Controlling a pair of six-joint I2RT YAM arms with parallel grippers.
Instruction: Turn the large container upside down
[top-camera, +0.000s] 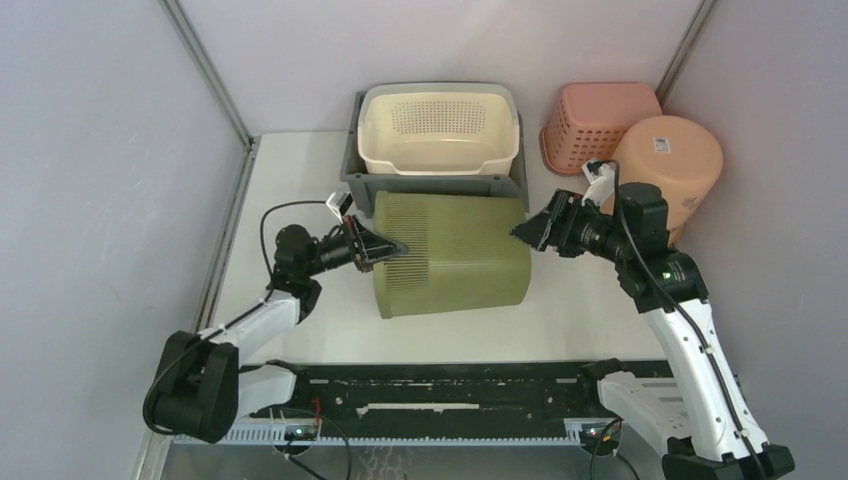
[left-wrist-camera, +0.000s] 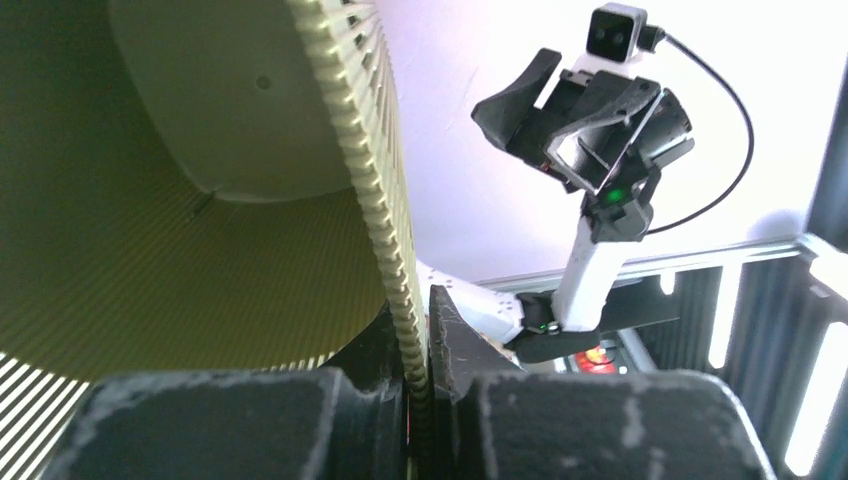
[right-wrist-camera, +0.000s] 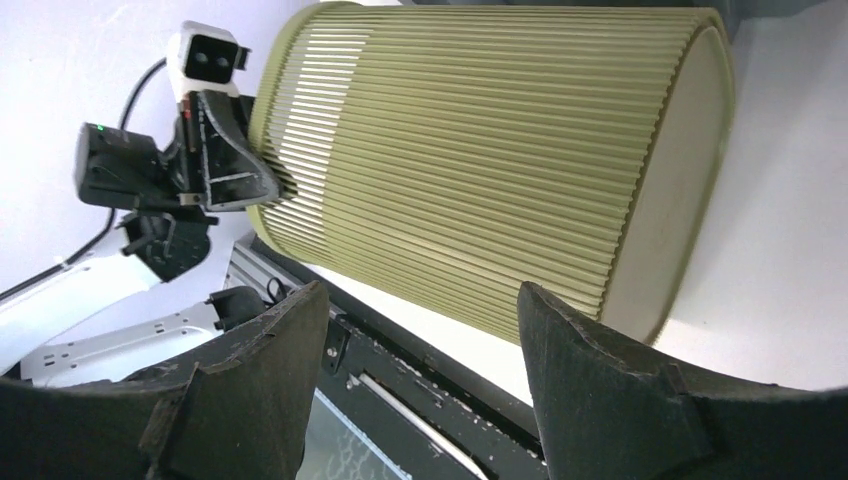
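The large olive-green container (top-camera: 460, 260) lies on its side in the middle of the table, open end to the left, bottom to the right. In the left wrist view its inside and ribbed rim (left-wrist-camera: 360, 160) fill much of the frame, and my left gripper is shut on that rim. My right gripper (top-camera: 522, 236) is beside the container's bottom end, part open; in the right wrist view its fingers (right-wrist-camera: 240, 400) have nothing between them, and the container (right-wrist-camera: 470, 150) is beyond them.
A grey bin (top-camera: 353, 160) holding a cream basket (top-camera: 440, 150) stands just behind the container. A pink basket (top-camera: 590, 130) and a peach container (top-camera: 668, 165) stand at back right. Bare table (top-camera: 450, 340) shows along the front.
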